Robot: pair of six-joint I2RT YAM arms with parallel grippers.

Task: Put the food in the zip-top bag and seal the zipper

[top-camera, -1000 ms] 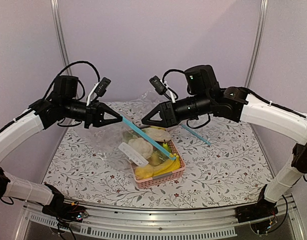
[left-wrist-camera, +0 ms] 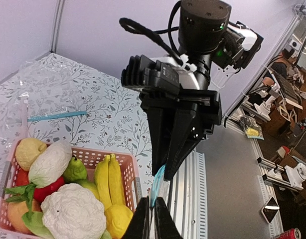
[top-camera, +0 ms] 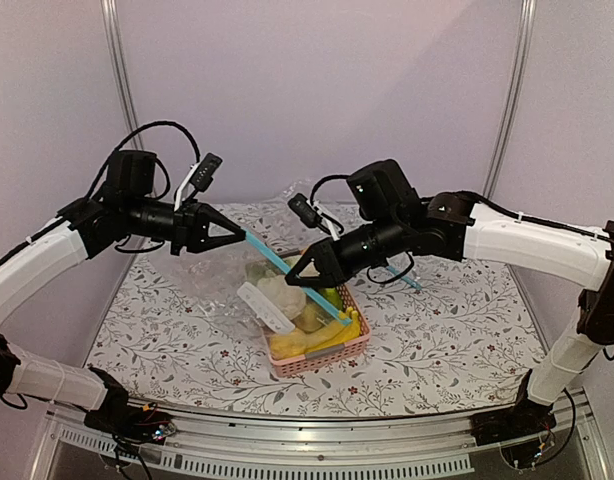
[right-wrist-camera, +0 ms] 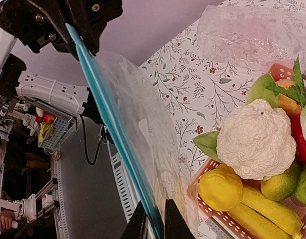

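Note:
A clear zip bag with a blue zipper strip [top-camera: 270, 255] [right-wrist-camera: 108, 114] hangs slanted over the food basket. My left gripper [top-camera: 241, 234] is shut on the strip's upper end. My right gripper [top-camera: 297, 278] has its fingers around the strip farther down, near the middle in the top view; whether they grip it is unclear. The pink basket [left-wrist-camera: 127, 160] holds cauliflower [left-wrist-camera: 73, 214] [right-wrist-camera: 255, 139], bananas [left-wrist-camera: 113, 181], a pear, lemon and other produce, seen through the bag in the top view.
A second clear bag with a blue strip [top-camera: 405, 280] [left-wrist-camera: 56, 115] lies flat behind the basket. Patterned table surface is clear to the front right of the basket, and a metal rail runs along the front edge.
My right gripper has come down and forward onto the blue strip of the held bag. The left gripper and the basket look unchanged.

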